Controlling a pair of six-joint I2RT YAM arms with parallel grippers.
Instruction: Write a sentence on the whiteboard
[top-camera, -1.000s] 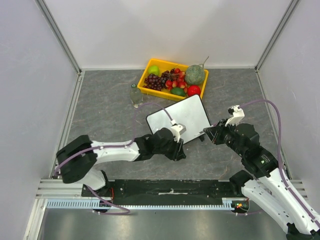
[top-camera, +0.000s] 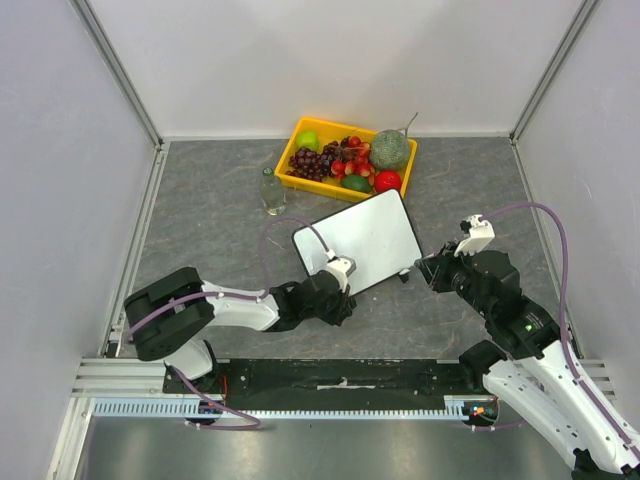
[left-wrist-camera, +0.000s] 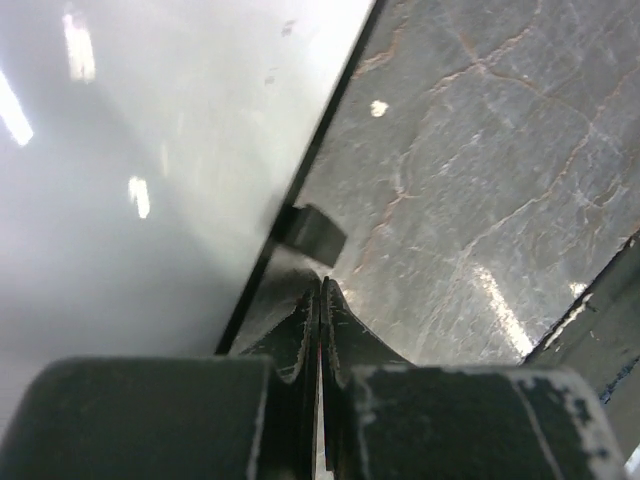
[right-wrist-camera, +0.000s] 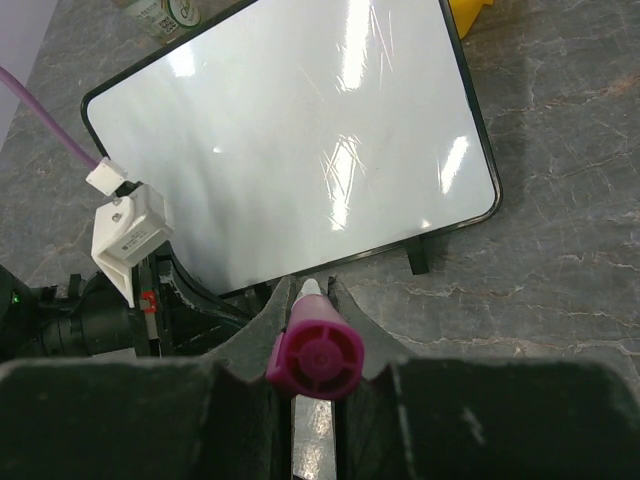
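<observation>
The blank white surface of the black-framed whiteboard (top-camera: 370, 240) lies askew on the grey table, with glare streaks across it. Beside its near edge, my left gripper (top-camera: 345, 312) points down; in the left wrist view its fingertips (left-wrist-camera: 322, 290) meet with nothing visible between them. Close to the fingertips, a black foot (left-wrist-camera: 315, 235) sticks out from the board's frame. To the right of the board is my right gripper (top-camera: 425, 268), shut on a magenta marker (right-wrist-camera: 318, 350). The marker's white tip points toward the board; whether it touches cannot be seen.
Behind the whiteboard stands a yellow basket (top-camera: 293, 182) of fruit, with a clear bottle (top-camera: 272, 191) to its left. In the right wrist view, the left arm's camera housing (right-wrist-camera: 132, 235) overlaps the board's left side. Bare table lies left and right.
The left arm's gripper is now further left along the board's near edge. My right gripper shifted slightly right, away from the board.
</observation>
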